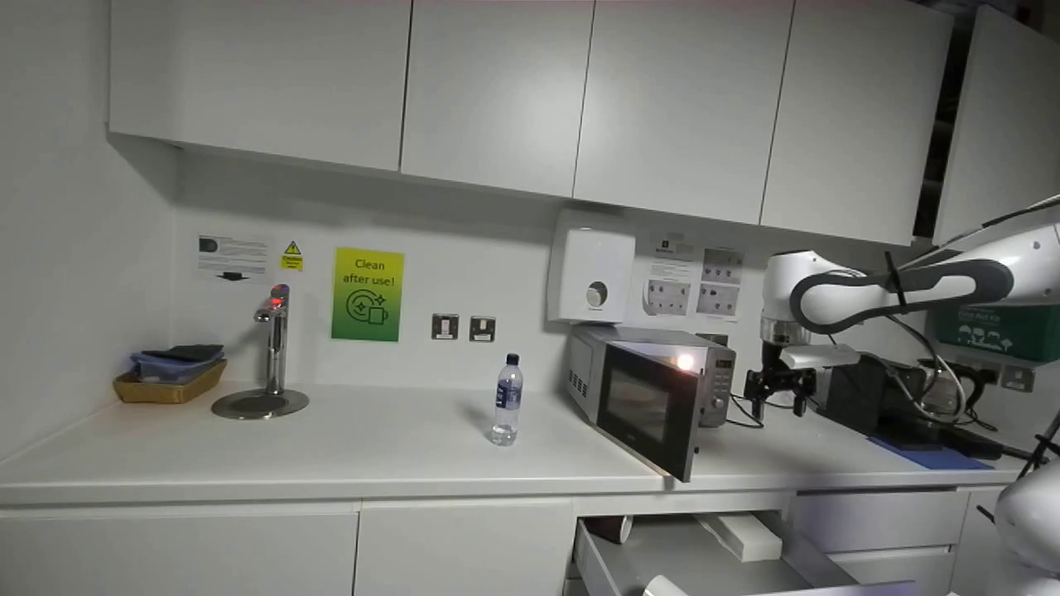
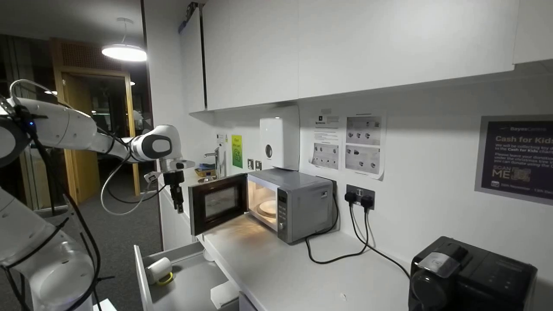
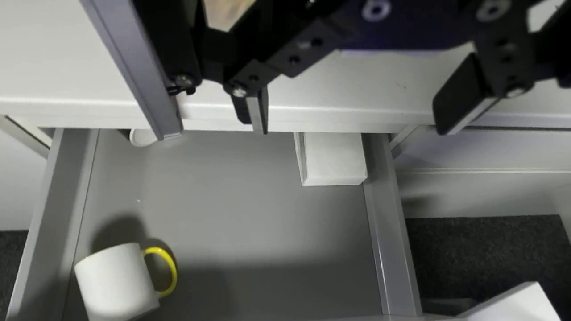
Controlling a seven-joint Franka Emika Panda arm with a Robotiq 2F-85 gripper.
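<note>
My gripper is open and holds nothing. It hangs in the air above the pulled-out drawer (image 3: 230,214), near the free edge of the swung-open microwave door (image 2: 218,203). The microwave (image 2: 308,207) stands on the counter, lit inside, with a round plate-like thing (image 2: 268,208) in it. A white mug (image 3: 115,281) with a yellow handle lies on its side in the drawer's front left. Farther back in the drawer are a white box (image 3: 334,160) and, at the back left, another cup (image 1: 608,527), mostly hidden.
A water bottle (image 1: 507,399) stands on the counter left of the microwave. Cables trail on the right, near a black coffee machine (image 2: 469,272). The tap (image 1: 277,338) and a basket (image 1: 169,382) are far left; counter between is otherwise clear.
</note>
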